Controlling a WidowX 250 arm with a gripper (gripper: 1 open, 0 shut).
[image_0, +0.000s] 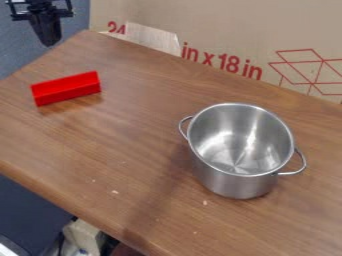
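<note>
A red rectangular block (66, 87) lies on the wooden table toward the left. My black gripper (48, 34) hangs at the top left edge of the view, above and behind the block and apart from it. It is partly cut off, and its fingertips are too small to judge. A steel pot (238, 150) with two side handles stands on the right half of the table, empty.
A cardboard panel (254, 35) with red printing runs along the back. The middle and front of the table (127, 170) are clear. The table's left edge drops to a dark blue surface.
</note>
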